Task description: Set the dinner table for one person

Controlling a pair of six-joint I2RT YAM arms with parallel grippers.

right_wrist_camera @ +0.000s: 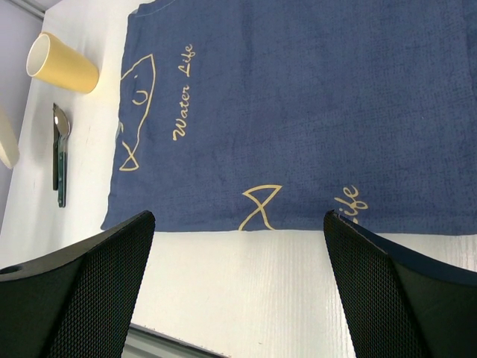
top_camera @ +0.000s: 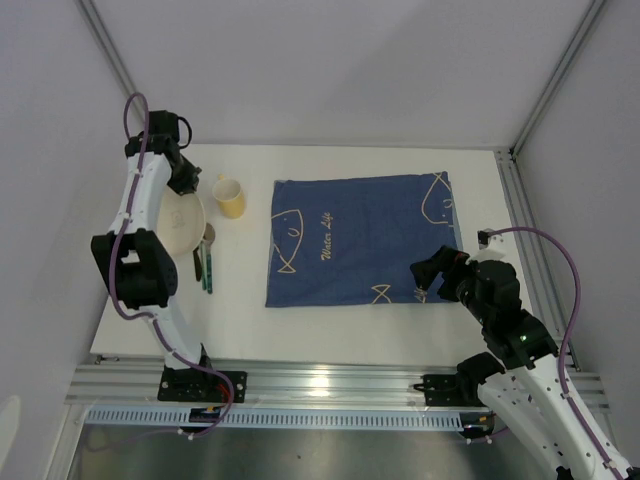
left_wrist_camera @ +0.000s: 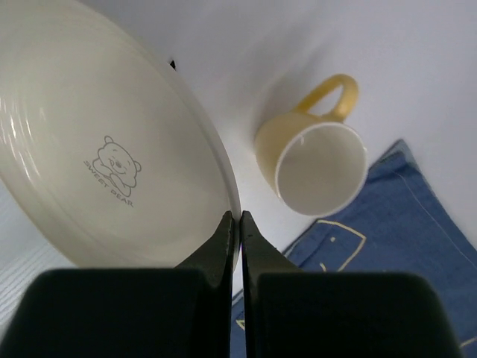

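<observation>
A cream plate (left_wrist_camera: 67,97) with a printed bear hangs from my left gripper, whose fingers are shut on its rim. From above, the plate (top_camera: 180,225) is partly covered by the left arm and overlaps part of the cutlery. To its right stands a yellow mug (top_camera: 230,198), upright. The knife (right_wrist_camera: 56,153) and spoon (right_wrist_camera: 63,134) lie side by side on the table; any fork is hard to make out. A blue placemat (top_camera: 350,240) with "Water Life" lettering is spread over the middle. Above its lower right corner, my right gripper (top_camera: 430,282) stands open and empty.
The white table (top_camera: 330,335) is bare in front of the placemat and along its right side. Nothing rests on the placemat. A metal rail (top_camera: 320,378) runs along the front edge, with walls on the other sides.
</observation>
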